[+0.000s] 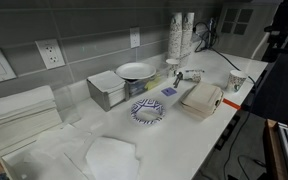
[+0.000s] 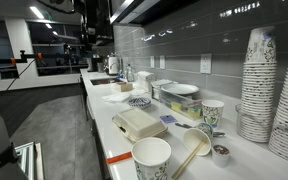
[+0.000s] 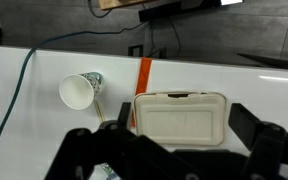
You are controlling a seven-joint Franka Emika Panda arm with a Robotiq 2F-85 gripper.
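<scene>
In the wrist view my gripper stands open, its dark fingers [image 3: 243,120] spread wide. A closed beige takeout box [image 3: 177,107] shows between and beyond them, on the white counter; I see nothing held. Left of the box is a white paper cup [image 3: 77,92] seen from above, with a thin stick beside it. Exterior view 2 has the same beige box [image 2: 140,123] and an upright patterned cup [image 2: 152,157] nearer the camera. Further along the counter sits a blue-and-white bowl [image 1: 147,111]. The arm [image 2: 81,22] is at the upper left of exterior view 2.
Orange tape [image 3: 143,76] marks the counter edge beside the box. Tall cup stacks [image 2: 259,84] stand near the tiled wall, with a small white cup in front. A white plate [image 1: 136,71] rests at the back. White paper [image 1: 112,158] covers the near counter.
</scene>
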